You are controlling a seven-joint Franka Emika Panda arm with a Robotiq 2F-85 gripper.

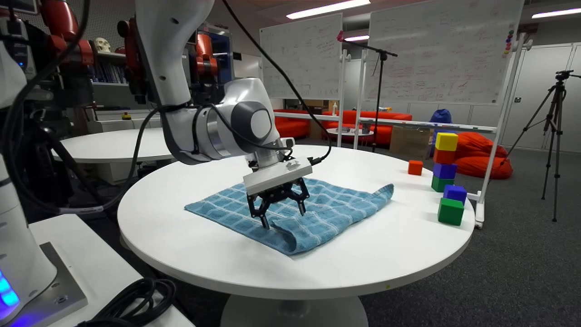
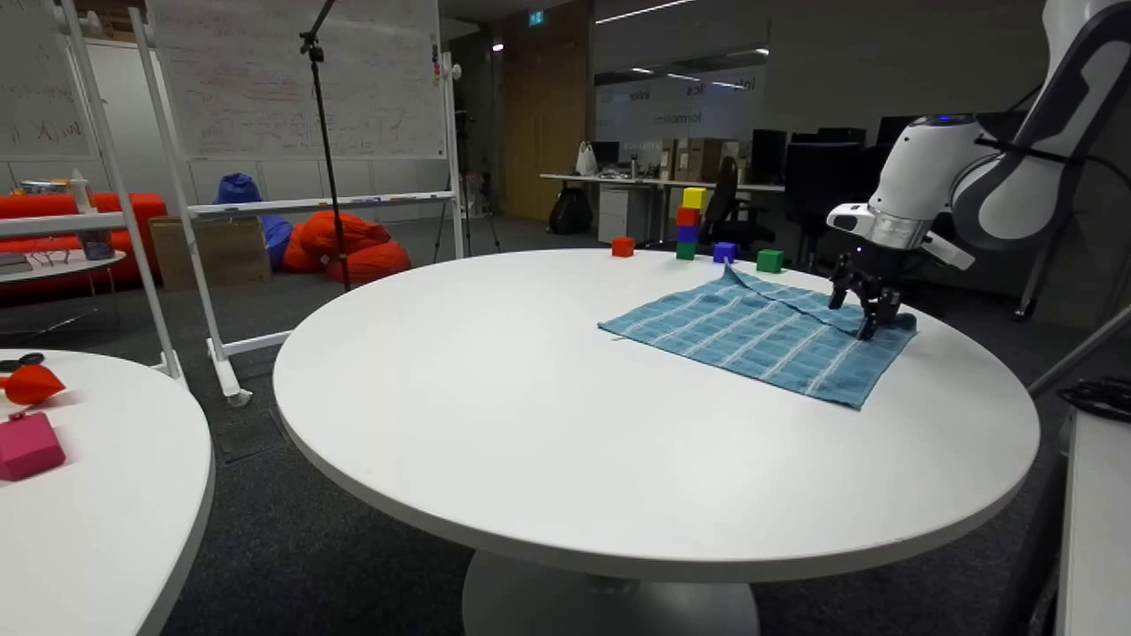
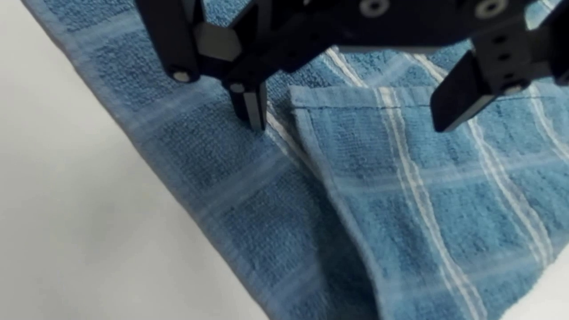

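Note:
A blue checked towel [image 1: 337,210] lies on the round white table, its front edge curled back over itself. In the wrist view the folded-over flap [image 3: 373,144] covers the right part of the towel, its corner between the fingers. My gripper [image 1: 284,217] stands open over the towel, nothing gripped. One finger [image 3: 256,109] is beside the flap, over the lower layer; the other finger [image 3: 458,98] is over the flap. Whether either fingertip touches cloth I cannot tell. From the other side, the gripper [image 2: 850,316] appears low at the towel's folded edge.
A stack of yellow, red, blue and green blocks [image 1: 445,158] stands at the table's right edge. Near it sit a lone red block [image 1: 415,167], a blue block [image 1: 455,193] and a green block [image 1: 450,211]. Much of the white table [image 2: 477,403] is bare.

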